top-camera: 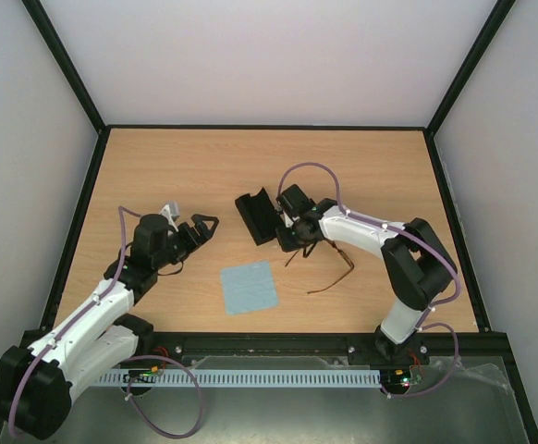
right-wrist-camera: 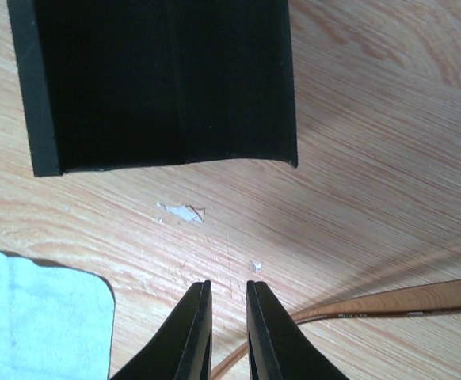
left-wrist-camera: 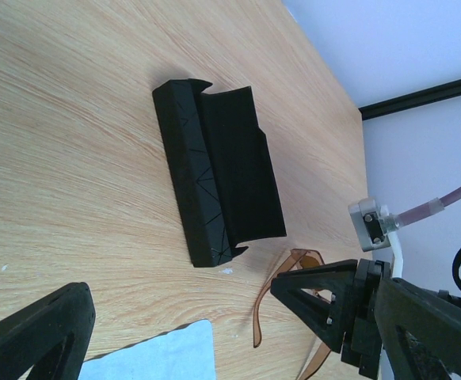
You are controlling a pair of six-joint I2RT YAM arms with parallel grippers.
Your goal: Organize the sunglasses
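Brown sunglasses (top-camera: 350, 266) lie on the table with their arms spread, partly hidden under my right gripper (top-camera: 285, 244). The right wrist view shows that gripper's fingers (right-wrist-camera: 192, 332) with a narrow gap between the tips; a thin brown arm of the sunglasses (right-wrist-camera: 389, 304) runs behind them, and whether it is gripped cannot be told. Just up and left is an open black case (top-camera: 257, 217), empty inside as far as shows. A light-blue cloth (top-camera: 249, 288) lies flat, left of the sunglasses. My left gripper (top-camera: 210, 226) stays open, left of the case, holding nothing.
Bare wood table (top-camera: 177, 157) lies free at the back and along the right side. A dark rail (top-camera: 269, 340) borders the table's front edge. Small pale flecks (right-wrist-camera: 184, 212) mark the wood near the case.
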